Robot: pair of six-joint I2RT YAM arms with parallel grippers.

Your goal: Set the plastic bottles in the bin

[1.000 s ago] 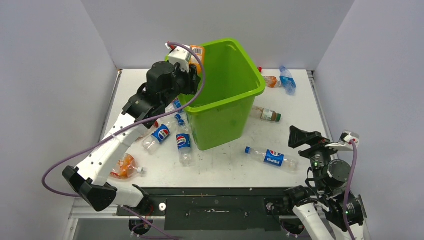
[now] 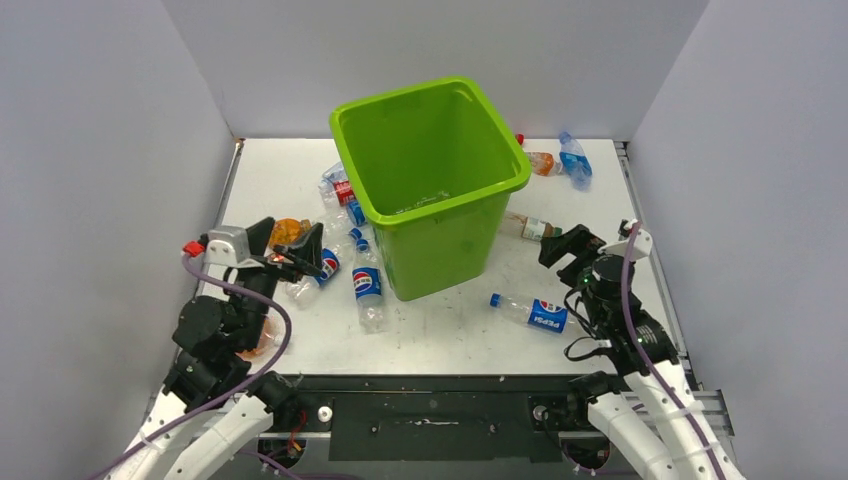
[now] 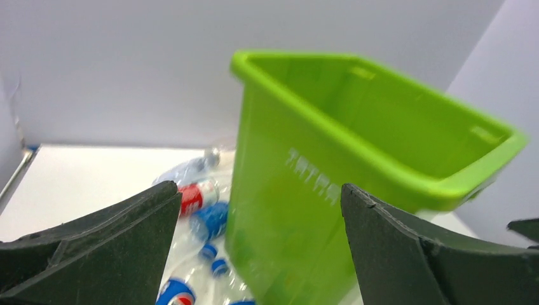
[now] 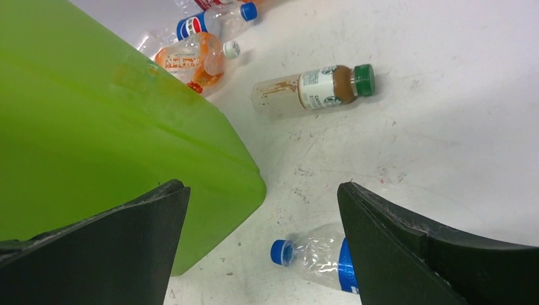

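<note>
A large green bin (image 2: pixel 440 250) stands at the middle of the table. My left gripper (image 2: pixel 294 245) is open left of it, over several bottles; none is between its fingers in the left wrist view. My right gripper (image 2: pixel 563 250) hangs open right of the bin, empty. Below it are a green-capped bottle (image 4: pixel 313 89) and a Pepsi bottle (image 2: pixel 535 314). Another Pepsi bottle (image 2: pixel 368 287) lies before the bin, and more lie at its left. A blue bottle (image 2: pixel 576 163) and an orange-label bottle (image 2: pixel 543 163) lie at the back right.
Walls enclose the table (image 2: pixel 440 346) at the back and sides. Its right and front centre have some bare room. The bin's high rim rises between the two arms.
My left gripper has moved from above the bin down to the left; the orange item it had one second ago is gone from it. My right arm has moved forward and leftward.
</note>
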